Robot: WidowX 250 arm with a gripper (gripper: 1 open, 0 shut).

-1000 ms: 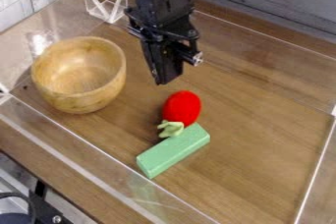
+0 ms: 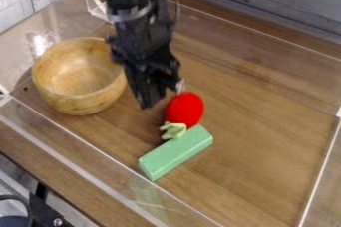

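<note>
My gripper (image 2: 151, 84) is blurred, reaching down from the top centre to between a wooden bowl (image 2: 78, 84) on the left and a red object with a pale green leafy top (image 2: 185, 112) on the right. Whether its fingers are open or shut is unclear. A pale green block (image 2: 174, 152) lies just in front of the red object.
The wooden table (image 2: 266, 131) is clear on the right and at the back right. Clear rims edge it, with a wall at the back and cables at the lower left outside it.
My gripper has moved down toward the space between the bowl and the red object. The objects on the table have not visibly moved.
</note>
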